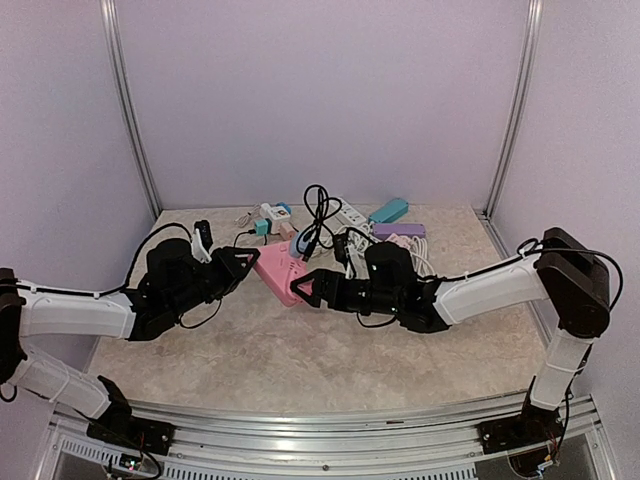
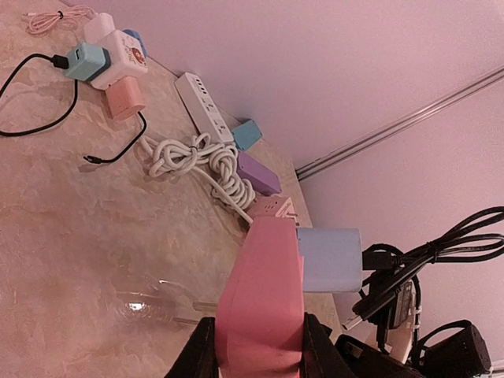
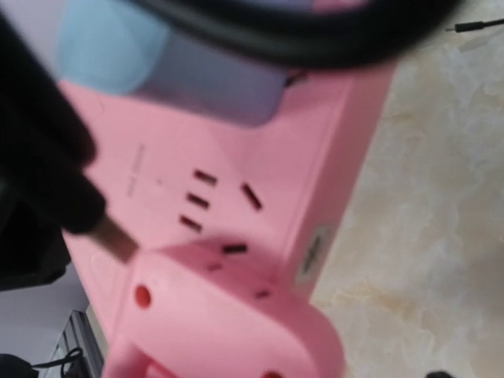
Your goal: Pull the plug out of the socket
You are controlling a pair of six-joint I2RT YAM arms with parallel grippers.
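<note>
A pink power strip (image 1: 280,270) is held tilted up off the table, with my left gripper (image 1: 245,262) shut on one end; in the left wrist view it fills the fingers (image 2: 260,299). A light blue plug (image 2: 329,260) with a black cable sits on the strip. In the right wrist view the socket face (image 3: 220,157) shows slots beside that plug (image 3: 205,79). My right gripper (image 1: 310,287) is open at the strip's lower end; whether it touches it is unclear.
A white power strip (image 2: 203,106), teal block (image 1: 388,210), purple block (image 1: 398,230), coiled white cables and small adapters (image 1: 275,215) lie at the back. The front of the tabletop (image 1: 320,370) is clear.
</note>
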